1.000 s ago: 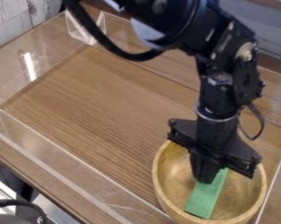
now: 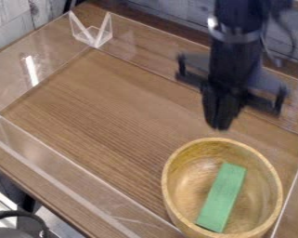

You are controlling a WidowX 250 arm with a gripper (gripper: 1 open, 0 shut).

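Observation:
A tan bowl (image 2: 186, 183) sits at the lower right of the camera view, with a green rectangular block (image 2: 222, 197) lying inside it. My black gripper (image 2: 222, 112) is blurred, raised above and behind the bowl, apart from the block. I see nothing held between its fingers; the blur hides how far apart they are.
The wooden surface (image 2: 96, 112) is clear to the left and middle. A small clear plastic piece (image 2: 92, 28) stands at the upper left. Clear walls edge the area at the left and back.
My gripper has moved up and back, away from the bowl. The green block remains lying in the bowl.

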